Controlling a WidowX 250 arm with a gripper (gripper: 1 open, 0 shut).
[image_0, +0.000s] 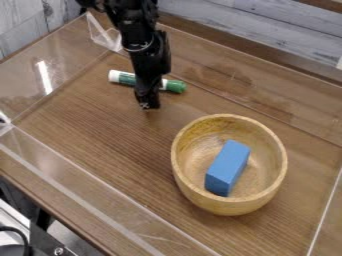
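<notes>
My black gripper (147, 92) reaches down from the top of the camera view to a white and green marker-like object (171, 85) lying on the wooden table (80, 150). Its fingers are low over the middle of that object, hiding part of it. Whether they grip it I cannot tell.
A tan round bowl (195, 140) holding a blue block (227, 166) stands at the lower right. The table's front left and its back right are mostly clear. A black cable lies at the lower left corner.
</notes>
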